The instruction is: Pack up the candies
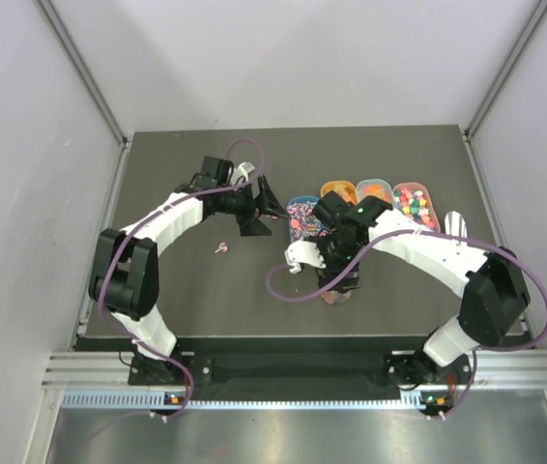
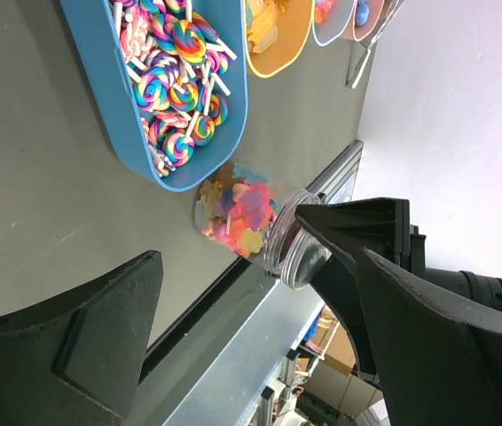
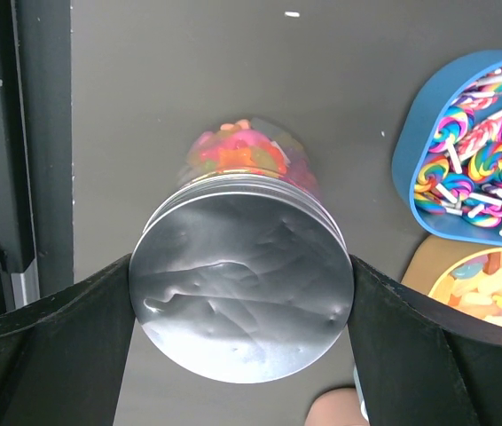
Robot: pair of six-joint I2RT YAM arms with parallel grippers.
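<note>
A clear jar of gummy candies stands near the table's front edge, its silver lid (image 3: pixel 242 288) facing up into the right wrist view. My right gripper is open around the lid, with one finger close against each side. Whether the fingers press on it is unclear. My left gripper stands open to the left of the blue bin (image 1: pixel 292 227), and nothing shows between its fingers. That bin holds swirl lollipops (image 2: pixel 180 71). One loose pink candy (image 1: pixel 221 247) lies on the bare table below the left gripper.
Behind the right arm stand an orange bin (image 1: pixel 328 184), a clear bin (image 1: pixel 387 184) and a pink bin (image 1: pixel 432 205), all with candies. The right arm covers part of the bins. The table's left and back areas are clear.
</note>
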